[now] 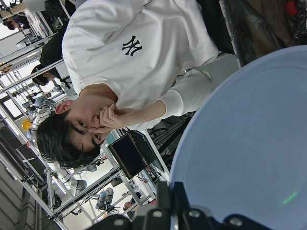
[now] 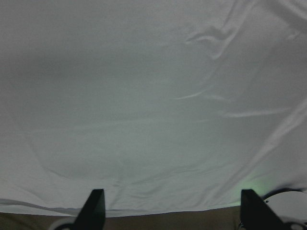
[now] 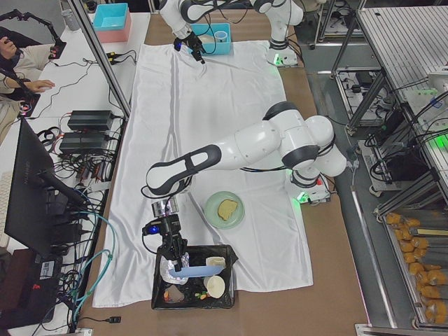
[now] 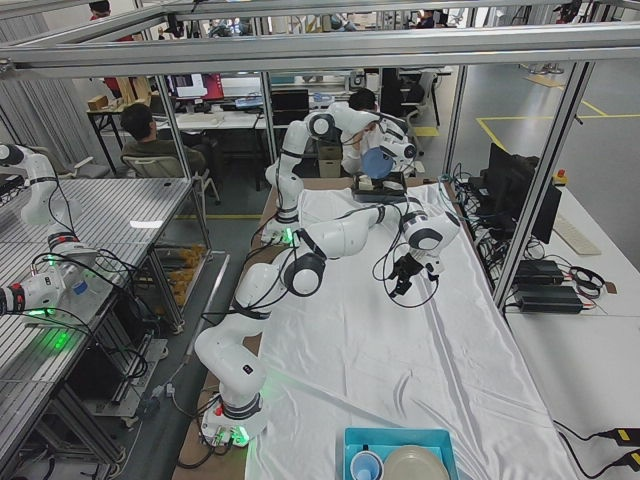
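A light blue plate [image 3: 199,271] [image 4: 376,161] is raised over the black bin [image 3: 184,301] at the near end of the cloth, with my left gripper [image 3: 177,267] shut on its rim. The plate fills much of the left wrist view's right side. My right gripper [image 3: 199,54] is at the far end, hanging open over bare white cloth, nothing between its fingers.
A green plate [image 3: 213,217] with a yellowish item lies beside the left arm. A blue bin [image 4: 445,440] with a cup and beige plate is at the far end. The cloth's middle is clear. A person [image 1: 134,43] sits just beyond the black bin.
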